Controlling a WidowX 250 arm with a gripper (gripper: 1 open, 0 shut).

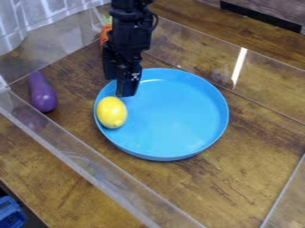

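My black gripper (pixel 120 73) hangs open over the back left rim of a round blue plate (pixel 179 120), with nothing seen between its fingers. A yellow oval object (pixel 112 112) rests on the plate's left side, just in front of the gripper. A purple eggplant (pixel 42 92) lies on the wooden table at the left, off the plate.
An orange object (pixel 105 34) at the back is partly hidden behind the arm. The wooden table (pixel 238 191) is clear at the right and front. A clear plastic edge runs along the left, and a blue object (pixel 7 212) sits at the lower left corner.
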